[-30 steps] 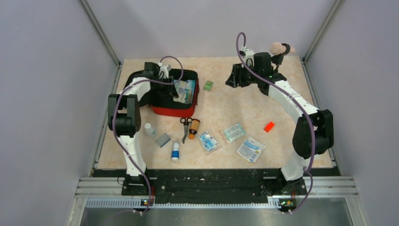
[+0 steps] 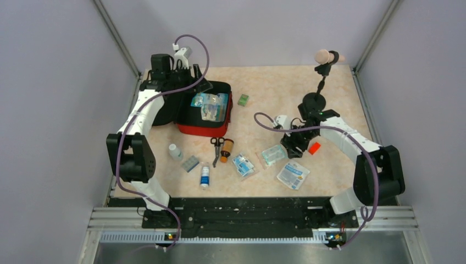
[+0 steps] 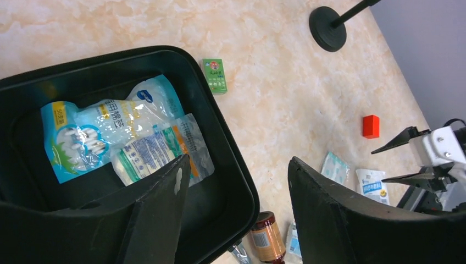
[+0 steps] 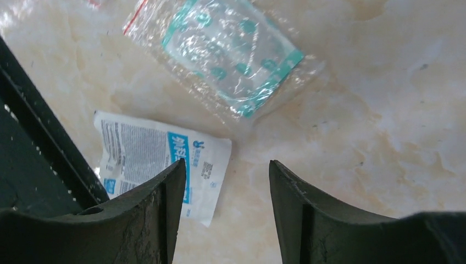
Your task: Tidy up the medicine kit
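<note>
The open kit case (image 2: 199, 131), red outside and black inside, holds a cotton swab pack (image 3: 88, 140) and a second packet (image 3: 148, 157) overlapping it. Over the case hangs my left gripper, open and empty. My right gripper is open above the right part of the table, nothing between its fingers. Beneath it the right wrist view has a white-and-blue packet (image 4: 159, 159) by the left finger and a clear bag with a teal-edged item (image 4: 233, 52) further up. A bagged blue-white item (image 2: 244, 165) lies left of these.
Scissors (image 2: 216, 148), a brown bottle (image 2: 227, 148), a white-blue bottle (image 2: 205, 175), a white bottle (image 2: 175, 152) and a blister pack (image 2: 190, 163) lie before the case. A green box (image 2: 243, 100), a red block (image 2: 314, 148) and a stand (image 2: 314, 102) are farther right.
My left gripper has risen out of the case, leaving the swab pack inside. The right gripper has come from the back toward the front, over the packets.
</note>
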